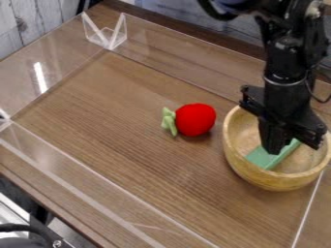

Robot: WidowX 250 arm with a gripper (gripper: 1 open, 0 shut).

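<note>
A tan bowl (246, 173) at the lower right holds a green object (268, 161). The black gripper (282, 136) is over the bowl, just above the green object, its fingers angled down. Whether its fingers are open or closed is hard to tell. A red round object (195, 119) with a green piece at its left lies on the wooden table (91, 155), left of the bowl.
A white wire-like object (104, 29) stands at the upper left of the table. The lower left of the table is clear.
</note>
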